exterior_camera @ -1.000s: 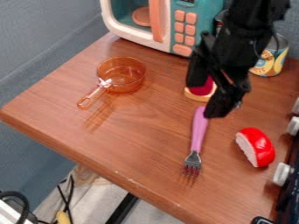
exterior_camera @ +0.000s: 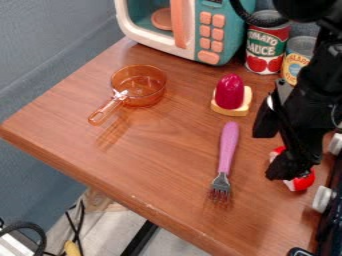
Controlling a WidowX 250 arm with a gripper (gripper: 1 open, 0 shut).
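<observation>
My black gripper (exterior_camera: 281,135) hangs low at the right of the table, over a red-and-white toy piece (exterior_camera: 297,180) that is partly hidden beneath it. Whether its fingers are shut on that piece cannot be told. A pink-handled fork (exterior_camera: 226,150) lies to its left. A dark red toy (exterior_camera: 230,92) on a yellow base sits behind and to the left. An orange clear pan (exterior_camera: 138,85) stands on the left half of the table.
A teal toy microwave (exterior_camera: 151,20) stands at the back, with red (exterior_camera: 265,50) and yellow (exterior_camera: 294,63) cans to its right. The table (exterior_camera: 94,140) is clear at front left. White knobs and dark hardware line the right edge.
My gripper has moved right and down from over the middle back to over the red-and-white piece, uncovering the dark red toy and cans.
</observation>
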